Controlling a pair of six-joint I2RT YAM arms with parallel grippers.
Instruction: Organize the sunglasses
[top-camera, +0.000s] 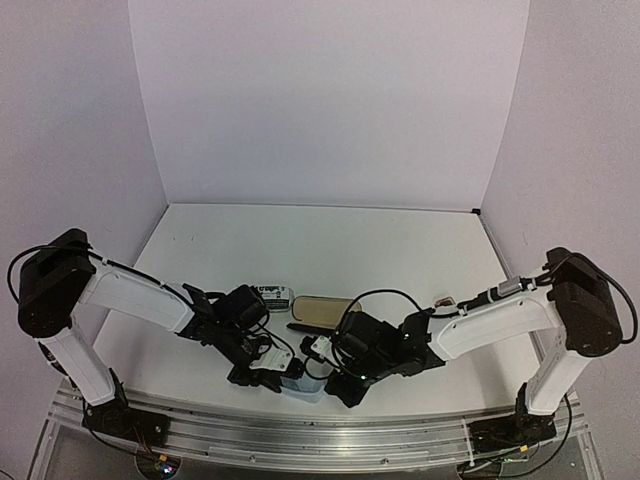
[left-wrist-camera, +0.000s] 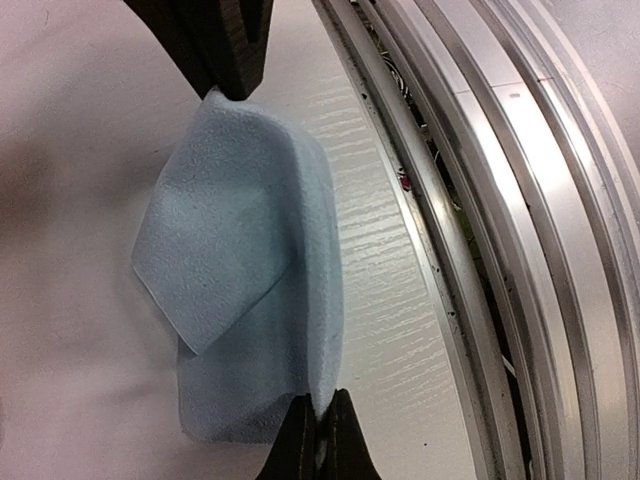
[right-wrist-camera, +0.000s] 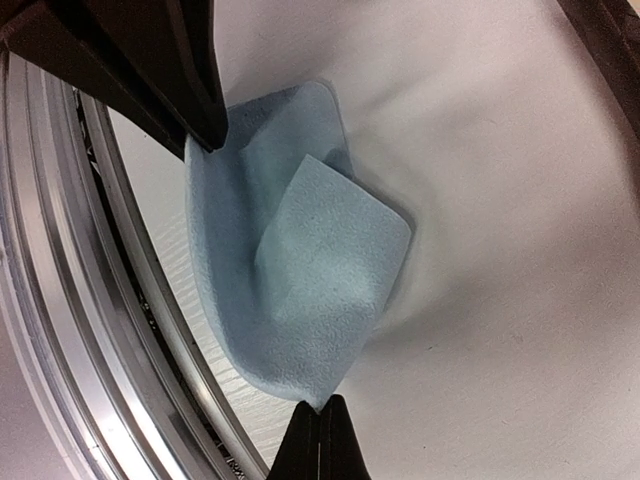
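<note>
A light blue cloth (top-camera: 306, 389) lies partly folded near the table's front edge. At its near edge, my left gripper is shut on the cloth (left-wrist-camera: 245, 375). My right gripper pinches another part of the cloth (right-wrist-camera: 320, 255) between closed fingertips. Each wrist view also shows the opposite gripper's dark fingers at the far end of the fabric. Behind the arms sits an open case with a tan inside (top-camera: 327, 311). No sunglasses can be clearly made out.
Left of the case rests a black-and-white patterned item (top-camera: 273, 297). A small brownish object (top-camera: 445, 301) sits beyond the right arm. The metal rail (top-camera: 300, 440) runs just in front of the cloth, while the table's back half (top-camera: 330, 245) is bare.
</note>
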